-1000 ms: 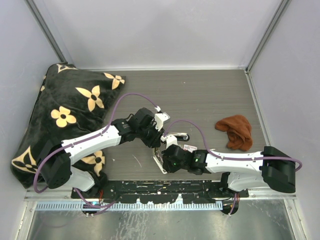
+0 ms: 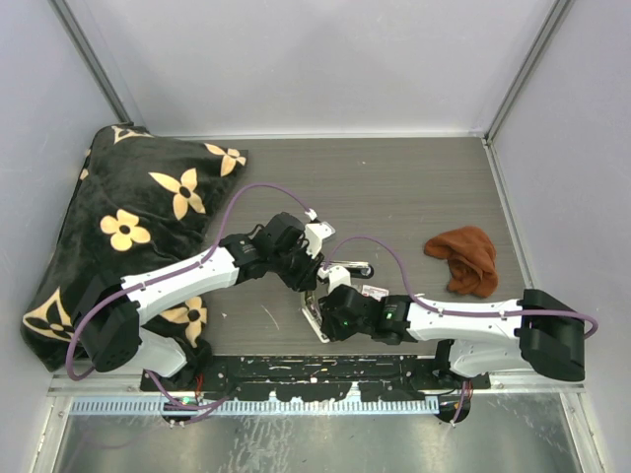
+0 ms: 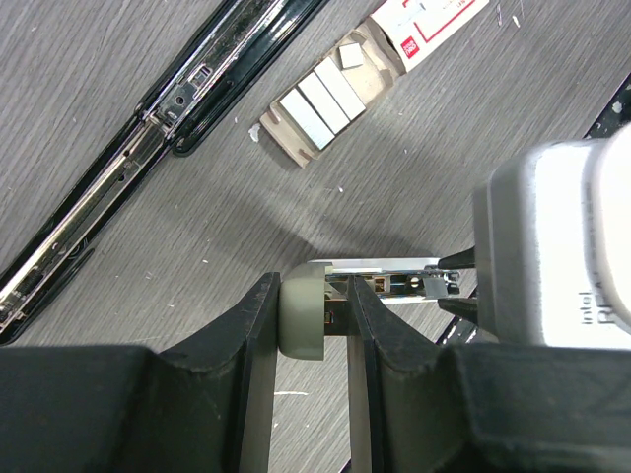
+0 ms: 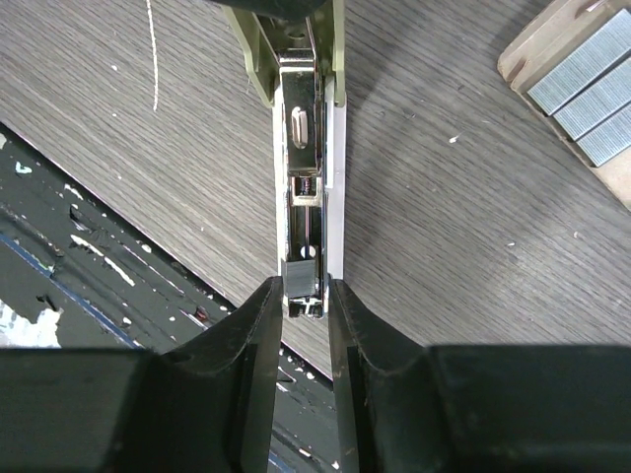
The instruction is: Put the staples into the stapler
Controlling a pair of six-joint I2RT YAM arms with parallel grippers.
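Note:
An open olive stapler [image 4: 303, 163] stands out in the right wrist view, its metal magazine bare over a white base. My left gripper is shut on its olive cover [image 3: 301, 315]. A short grey staple strip [image 4: 300, 278] lies in the front of the magazine. Around that front end my right gripper is shut, its tips straddling the rail. A narrow gap shows at the strip's right side, so it is unclear whether both pads touch the strip. From above, both grippers meet closely at the stapler [image 2: 314, 320], hiding most of it.
An opened box of staples [image 3: 315, 103] lies beside the work. Past it lies a second, long black stapler [image 3: 158, 128], opened out. A brown cloth [image 2: 463, 261] sits at the right, and a dark flowered blanket [image 2: 123, 227] at the left. The back of the table is clear.

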